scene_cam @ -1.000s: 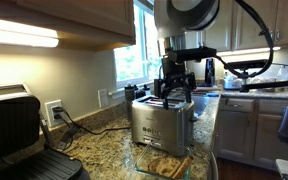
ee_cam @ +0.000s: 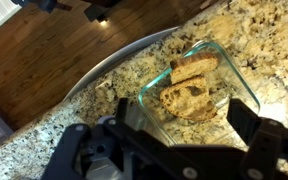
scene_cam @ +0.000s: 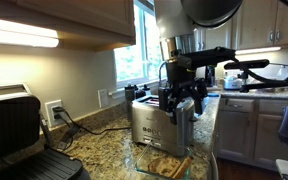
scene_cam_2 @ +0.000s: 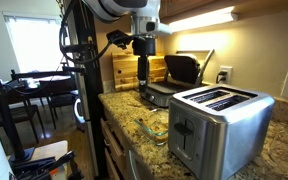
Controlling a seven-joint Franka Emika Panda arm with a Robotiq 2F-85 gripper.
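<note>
Two pieces of toasted bread [ee_cam: 187, 98] lie in a clear glass dish [ee_cam: 246, 90] on the counter, below my gripper. My gripper is open, its fingers spread to either side of the dish in the wrist view, with nothing held. In exterior view 1 the gripper [scene_cam: 182, 100] hangs in front of the silver toaster [scene_cam: 150, 128], above the glass dish [scene_cam: 144, 160]. From exterior view 2, the gripper [scene_cam_2: 145, 80] is high over the counter, and the toaster [scene_cam_2: 224, 130] stands near the camera with its slots facing up.
An open black grill [scene_cam: 14, 125] stands at the left of exterior view 1, near a wall outlet [scene_cam: 54, 113] and its cord. Granite counter [ee_cam: 74, 120] surrounds the dish. The counter's edge and wooden floor [ee_cam: 54, 55] lie beyond it.
My gripper has come away from above the toaster toward the exterior view 1 camera and appears larger. The toaster, dish and bread have stayed put.
</note>
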